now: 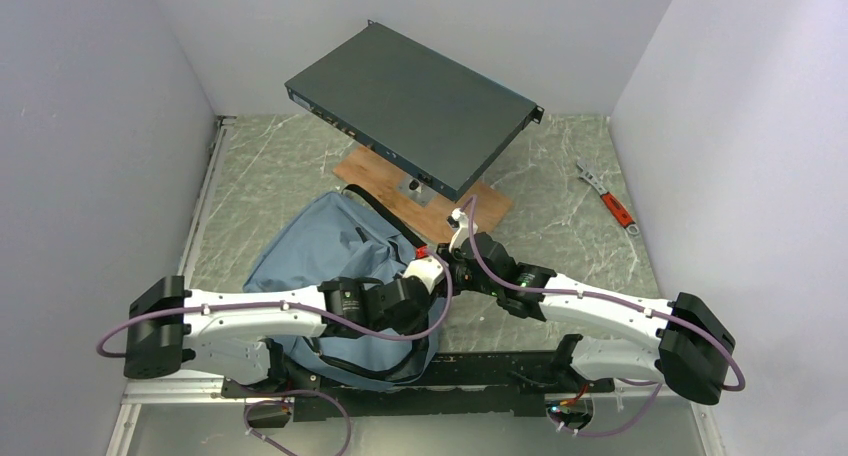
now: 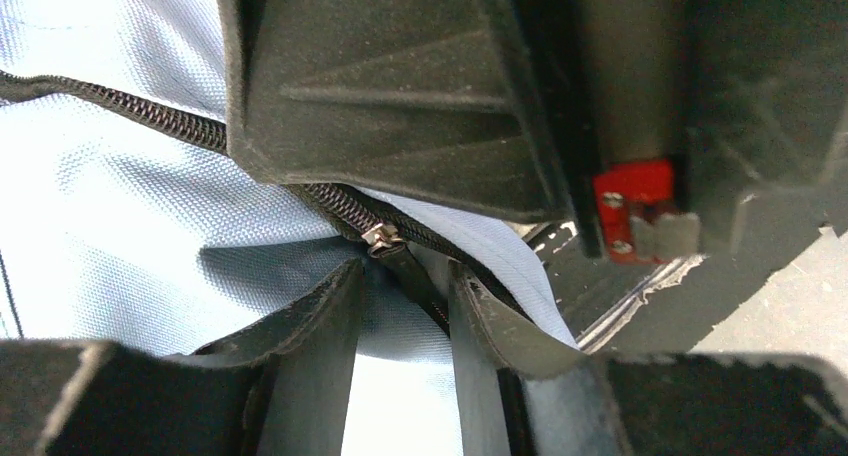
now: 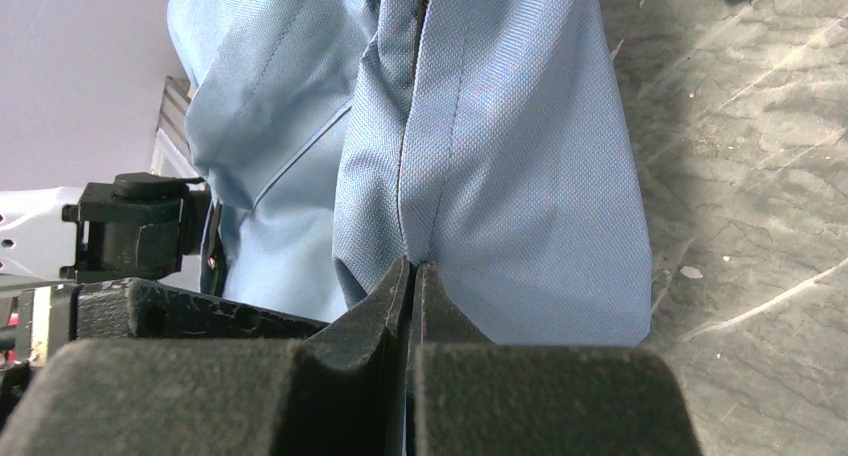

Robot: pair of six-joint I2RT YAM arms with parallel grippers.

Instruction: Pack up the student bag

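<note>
The blue-grey bag (image 1: pixel 320 241) lies at the left front of the table, partly hidden under my left arm. In the left wrist view, a black zip pull tab (image 2: pixel 415 284) hangs from a metal slider (image 2: pixel 381 238) on the bag's dark zip (image 2: pixel 160 116). My left gripper is part open, its fingertips on either side of the tab. Over in the right wrist view, my right gripper is shut, with the bag's fabric running up into its fingertips beside the zip seam. Both grippers meet closely at the bag's right edge, hiding each other's tips from above.
A dark flat metal box (image 1: pixel 420 101) overhangs the back middle above a wooden board (image 1: pixel 385 181). An adjustable wrench (image 1: pixel 608 198) with a red handle lies at the right. Bare table shows between the board and the wrench.
</note>
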